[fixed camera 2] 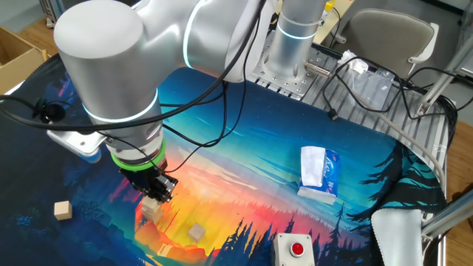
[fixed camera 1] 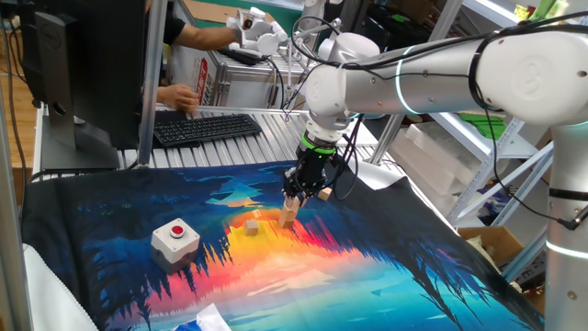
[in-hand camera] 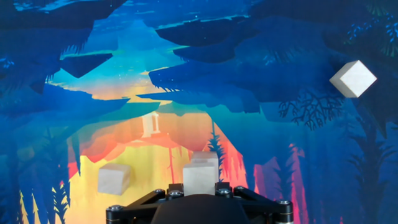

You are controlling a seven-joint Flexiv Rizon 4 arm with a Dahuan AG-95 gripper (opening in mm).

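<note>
Between my gripper's [in-hand camera: 199,188] fingers sits a pale wooden cube [in-hand camera: 199,179], with a finger close against each side. Under it, and slightly offset in the wrist view, another cube [in-hand camera: 210,158] shows in part. From the side, this lower cube [fixed camera 1: 288,220] stands on the cloth directly beneath the gripper [fixed camera 1: 292,200]; whether the two cubes touch is hard to tell. A third cube [in-hand camera: 114,179] lies alone to the left in the wrist view. Farther off, at the upper right, is one more loose cube [in-hand camera: 353,79].
A grey box with a red button [fixed camera 1: 175,244] stands on the printed cloth [fixed camera 1: 312,285]. The tissue packet [fixed camera 2: 319,174] lies toward the robot's base. A keyboard [fixed camera 1: 207,130] and monitor [fixed camera 1: 92,83] occupy the table's back left. Much of the cloth is clear.
</note>
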